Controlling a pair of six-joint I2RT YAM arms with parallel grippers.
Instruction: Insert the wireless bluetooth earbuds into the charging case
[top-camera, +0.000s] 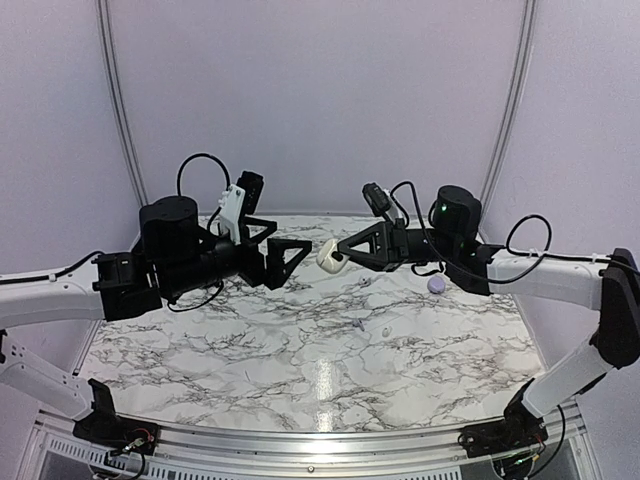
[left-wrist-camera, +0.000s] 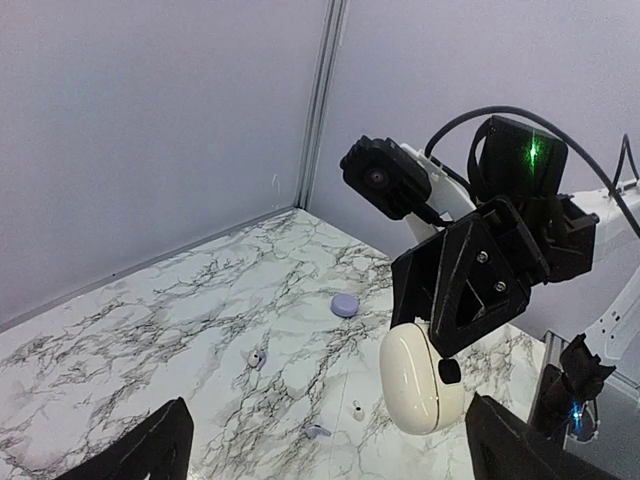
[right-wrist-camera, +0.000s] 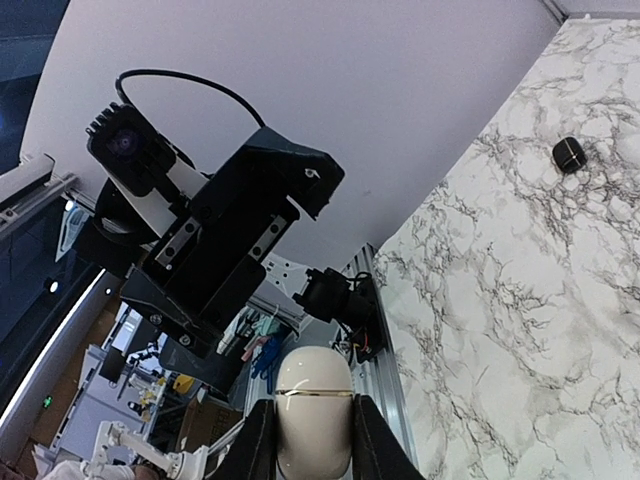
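Observation:
A glossy white charging case (left-wrist-camera: 410, 378) hangs above the table, tilted, with my right gripper (top-camera: 343, 250) shut on it. In the right wrist view the case (right-wrist-camera: 314, 410) sits between the two black fingers, and a thin gold seam runs across it; the lid looks closed. To the left, my left gripper (top-camera: 293, 237) is open and apart from the case, nothing between its fingers. Small pieces lie loose on the marble table: a grey-and-dark one (left-wrist-camera: 256, 358), a bluish one (left-wrist-camera: 316, 431) and a tiny white one (left-wrist-camera: 358, 411). Which of them are earbuds, I cannot tell.
A round lilac object (left-wrist-camera: 344, 305) lies at the table's right side. In the right wrist view a small black case (right-wrist-camera: 569, 155) rests on the marble. The front of the tabletop (top-camera: 240, 380) is bare. Walls close in the back and sides.

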